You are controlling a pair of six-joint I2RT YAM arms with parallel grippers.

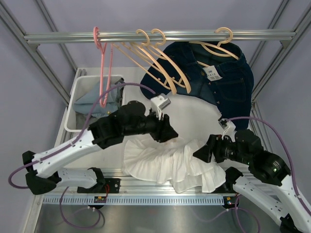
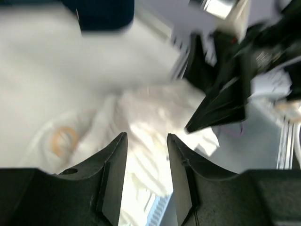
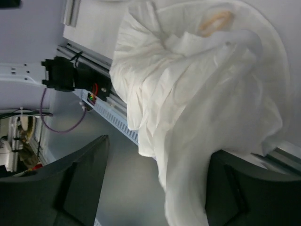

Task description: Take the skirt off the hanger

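The white skirt (image 1: 160, 160) lies crumpled on the front of the board. A tan loop, apparently a hanger hook (image 3: 216, 21), shows among its folds in both wrist views. My left gripper (image 1: 165, 133) is over the skirt's back part; in the left wrist view its fingers are part open, with the skirt, the board and my right gripper visible beyond them. My right gripper (image 1: 208, 151) is part open at the skirt's right side; in the right wrist view white fabric hangs over its right finger, with a wide gap between the fingers.
A rail (image 1: 63, 37) holds pink (image 1: 102, 77) and tan hangers (image 1: 168, 73). Dark denim jeans or jacket (image 1: 228, 87) hang at the back right. A white bin (image 1: 77, 102) with folded clothes stands at the left.
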